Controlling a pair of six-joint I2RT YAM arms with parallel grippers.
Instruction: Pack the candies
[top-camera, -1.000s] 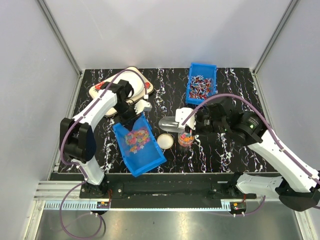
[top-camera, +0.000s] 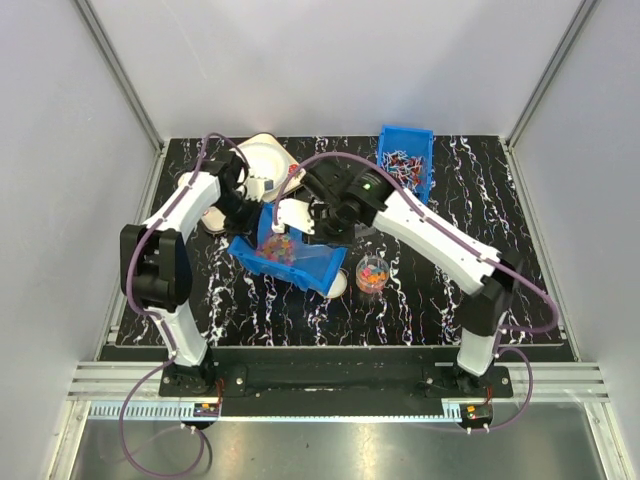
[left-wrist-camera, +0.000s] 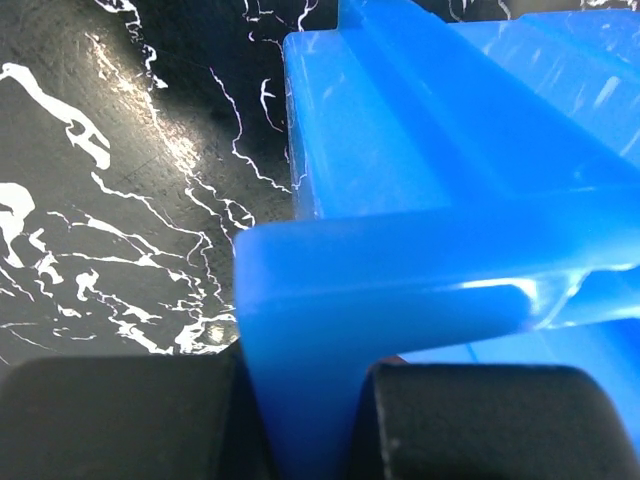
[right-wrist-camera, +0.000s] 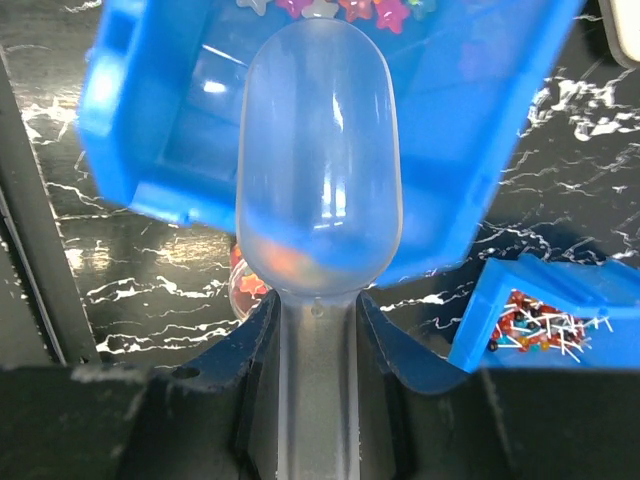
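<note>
My left gripper (top-camera: 249, 222) is shut on the rim of the blue bin (top-camera: 290, 272), which is lifted and tilted; close up, the blue rim (left-wrist-camera: 420, 275) passes between dark fingers. Star-shaped colored candies (top-camera: 277, 248) lie toward the bin's left end. A clear scoop (right-wrist-camera: 320, 150) has its handle pinched by my right gripper, shut on it. The scoop's bowl hangs over the bin and looks empty of candies. Right of the bin stands a clear jar (top-camera: 372, 276) with some candies inside. Its white lid (top-camera: 338, 284) is partly covered by the bin.
A second blue bin (top-camera: 424, 165) holding lollipops stands at the back right. Plates (top-camera: 262, 157) with red decoration sit at the back left, partly behind my left arm. The right side of the black marbled table (top-camera: 480, 210) is otherwise clear.
The bin has been swung round and tilted by my left gripper, its free end moving right and up. My right gripper with the scoop has moved left from near the jar to over the bin.
</note>
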